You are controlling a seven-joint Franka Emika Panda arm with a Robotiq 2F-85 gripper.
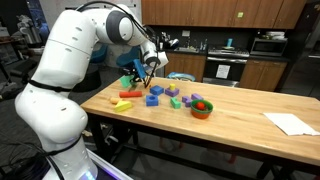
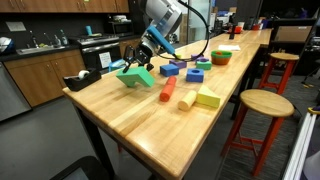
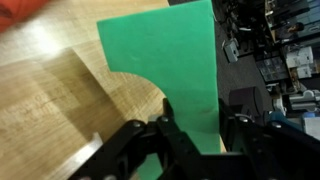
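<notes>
A large green arch-shaped block (image 3: 165, 60) fills the middle of the wrist view. My gripper is shut on it, with dark fingers on both sides of its lower part. In exterior view 2 the green block (image 2: 137, 77) is tilted, at or just above the left end of the wooden table; whether it touches the wood is unclear. The gripper (image 2: 147, 60) sits right over it there. Exterior view 1 shows the block (image 1: 127, 81) only partly, at the table's far left end.
A red cylinder (image 2: 167, 90), a yellow cylinder (image 2: 187, 100) and a yellow block (image 2: 208, 97) lie nearby. Blue blocks (image 1: 152, 100) and several smaller pieces are farther along. An orange bowl with a green rim (image 1: 202, 111) holds a red thing. Around the white paper (image 1: 291, 124) the table is clear.
</notes>
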